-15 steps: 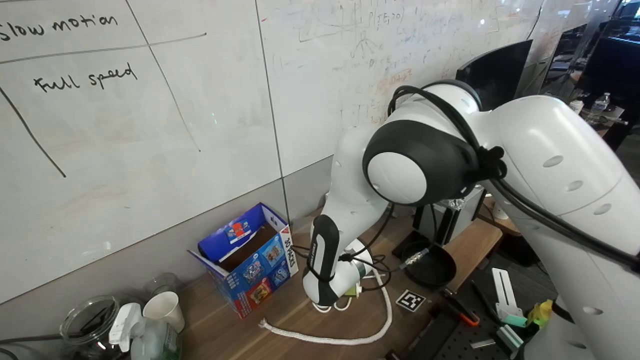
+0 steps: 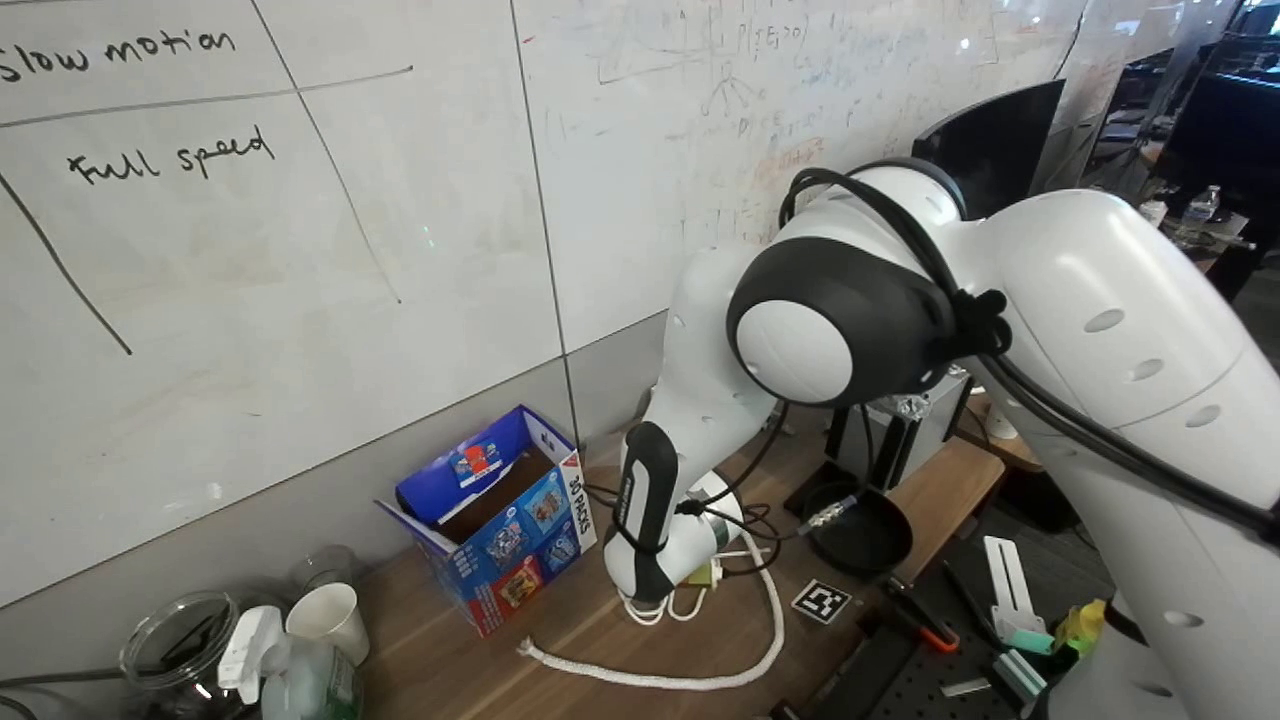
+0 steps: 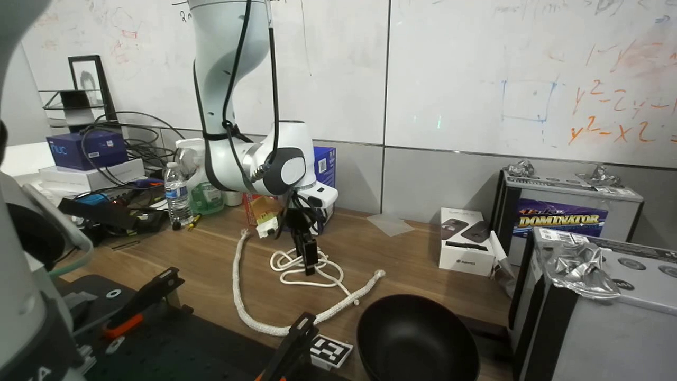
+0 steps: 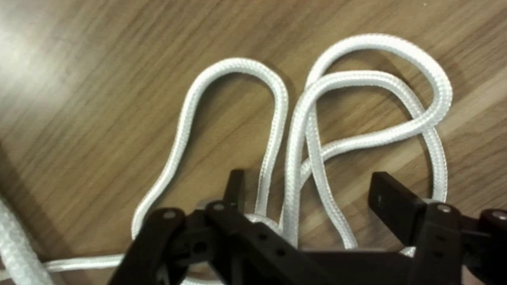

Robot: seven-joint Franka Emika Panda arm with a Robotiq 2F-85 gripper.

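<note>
Thin white cord lies in loose loops on the wooden table; in the wrist view the looped cord (image 4: 237, 65) passes between and below my fingers. My gripper is partly open, its two dark fingers apart on either side of several strands. From the side, the gripper (image 3: 309, 270) points down into the loops (image 3: 330, 279), close to the table. Whether the fingertips touch the wood is unclear. A thicker white rope (image 3: 238, 286) curves around the loops. In the first exterior view the arm hides my gripper, and the rope (image 2: 708, 684) bends in front.
An open blue snack box (image 2: 516, 516) stands beside the arm near the wall. On the other side is a black pan (image 3: 415, 343), with a white phone box (image 3: 466, 244) behind it. A marker card (image 3: 330, 350) lies near the rope.
The lower arm has shifted very slightly, with the wrist a little higher and more of the cord loops showing beneath it. The rope and box look unmoved.
</note>
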